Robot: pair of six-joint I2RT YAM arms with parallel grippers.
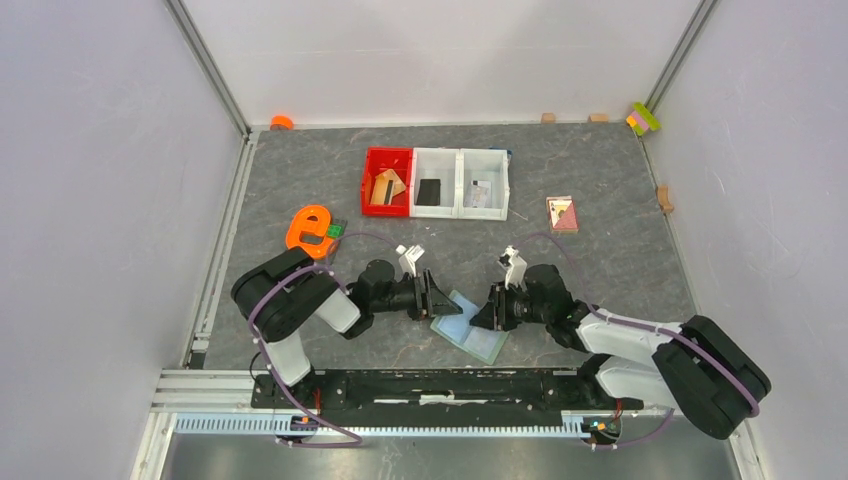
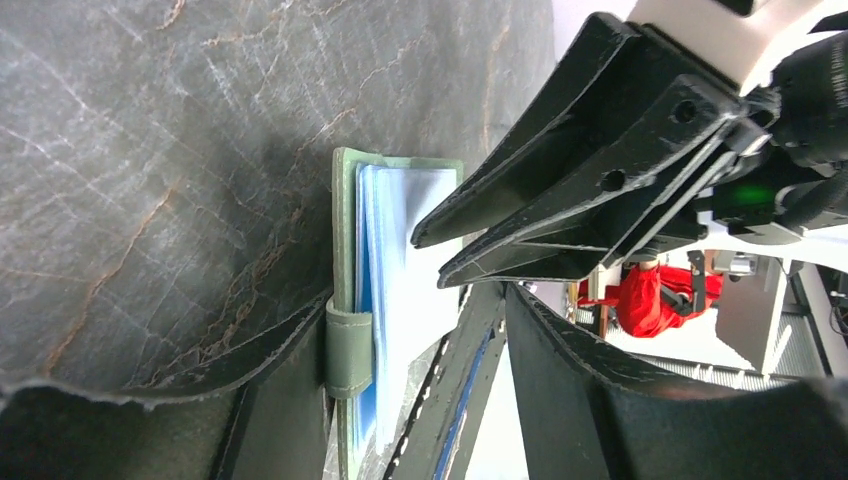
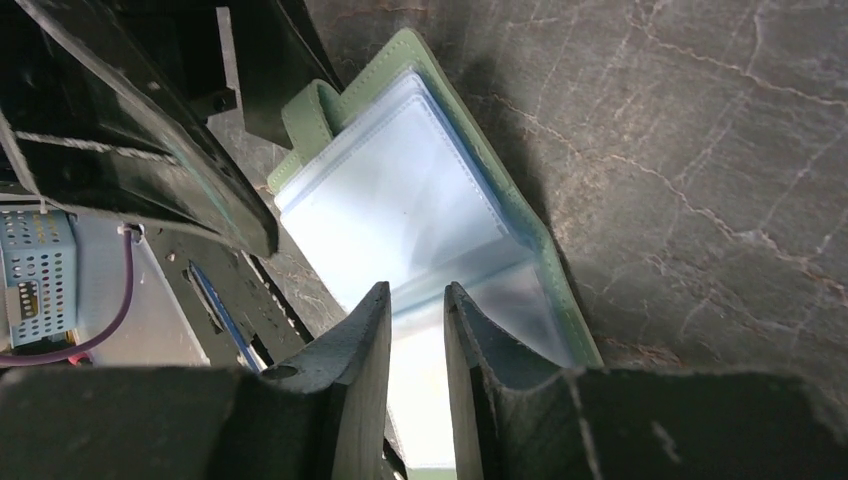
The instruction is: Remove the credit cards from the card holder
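Note:
The card holder (image 1: 484,344) lies spread out near the table's front edge, its green cover holding pale, translucent sleeves. In the left wrist view a small green strap (image 2: 349,352) stands at its near side. My left gripper is open, one finger on each side of the strap end and the sleeves. Over the lower sleeve my right gripper stands partly open, a narrow gap between its tips; nothing is clearly pinched there. No separate credit card can be made out among the pale sleeves (image 3: 400,190).
A red bin (image 1: 374,208) and white bins (image 1: 436,212) stand at the back. An orange tape dispenser (image 1: 296,234) is at the left, a red card box (image 1: 562,216) at the right. Both arms are close together over the holder.

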